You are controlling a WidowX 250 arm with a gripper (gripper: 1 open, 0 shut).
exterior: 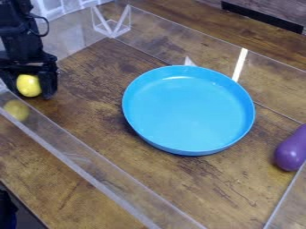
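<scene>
A black robot gripper (pixel 30 80) reaches in from the left edge in the camera view, its fingers around a small yellow object (pixel 27 87) on the wooden floor beside the clear wall. The gripper stands open around it; whether the fingers touch it cannot be told.
A large blue round tray (pixel 187 109) lies in the middle right. A purple eggplant (pixel 291 149) sits at the right. Clear acrylic walls (pixel 89 179) border the area. Bare wood lies between the gripper and the tray.
</scene>
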